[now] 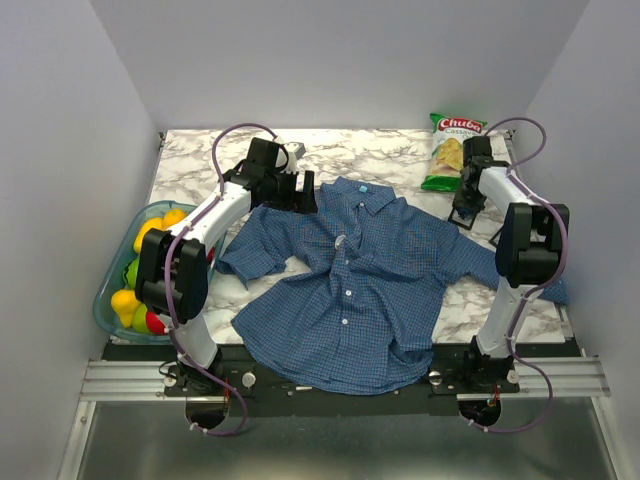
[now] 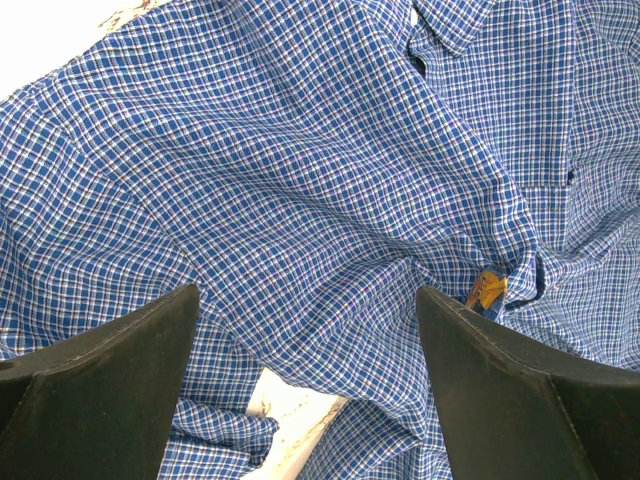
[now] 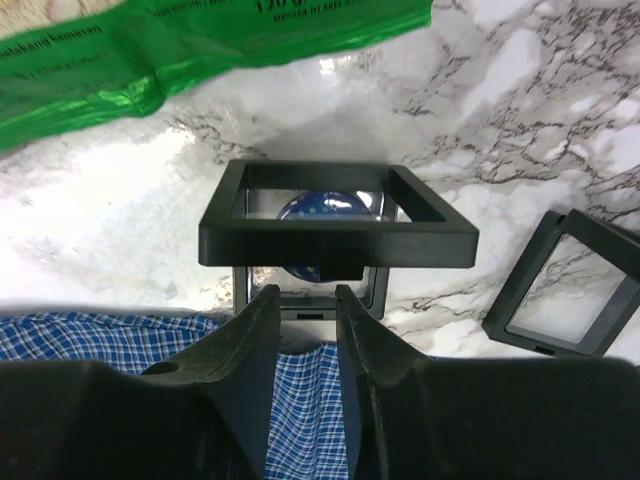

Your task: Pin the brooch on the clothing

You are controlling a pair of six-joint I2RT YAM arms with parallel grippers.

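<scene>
The blue checked shirt [image 1: 380, 280] lies spread on the marble table. My left gripper hangs open over its upper left part, nothing between its fingers. A blue oval object, perhaps the brooch [image 3: 322, 204], lies inside a black-framed case [image 3: 338, 242] at the upper right, partly hidden by the frame. My right gripper is just on the shirt's side of that case, its two fingertips a gap apart, part open, with nothing seen between them.
A green chip bag [image 1: 448, 150] lies behind the case. A second black frame [image 3: 530, 280] lies to its right. A bin of toy fruit [image 1: 110, 300] stands at the left.
</scene>
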